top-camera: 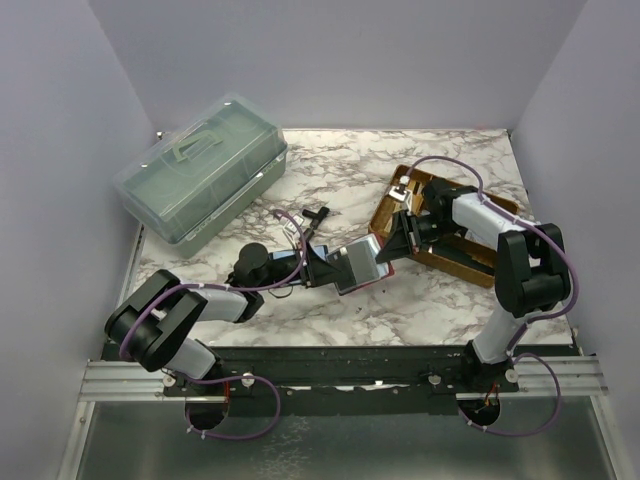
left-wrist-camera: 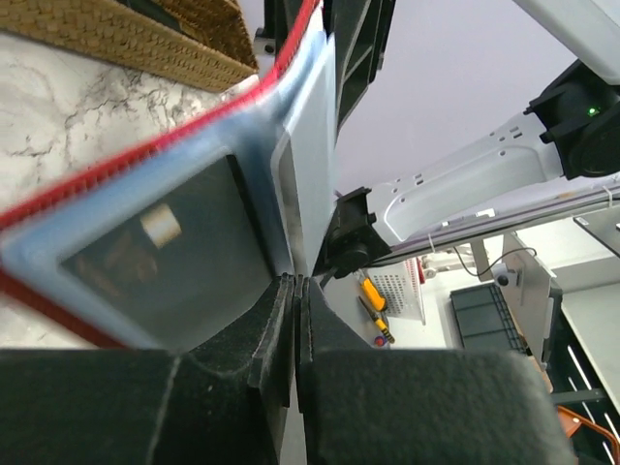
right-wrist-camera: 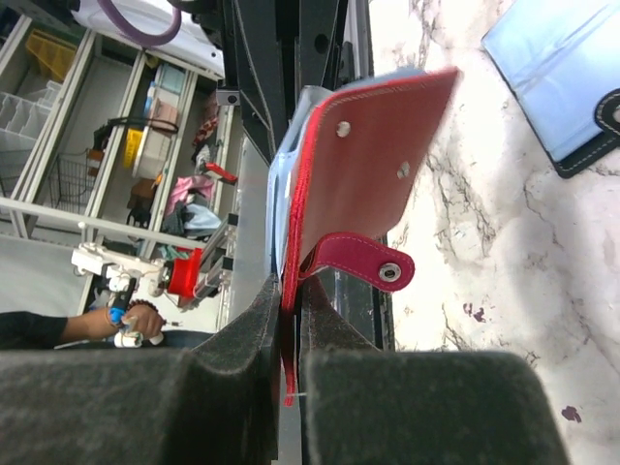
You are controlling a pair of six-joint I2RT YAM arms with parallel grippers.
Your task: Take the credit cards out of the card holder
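A red-edged card holder (top-camera: 358,265) with light blue sleeves hangs between both grippers; in the right wrist view its red back (right-wrist-camera: 360,155) and snap strap show. My right gripper is shut on the holder's spine. My left gripper is at the sleeves, its fingertips close together at a pale blue layer with a dark card (left-wrist-camera: 170,252) beside them; whether anything is between them is unclear. In the top view the left gripper (top-camera: 325,270) reaches in from the left.
A green lidded box (top-camera: 200,170) stands back left. A wicker tray (top-camera: 450,265) lies under the right arm. A blue case (right-wrist-camera: 552,77) and a black object (top-camera: 312,222) lie on the marble table, whose back middle is clear.
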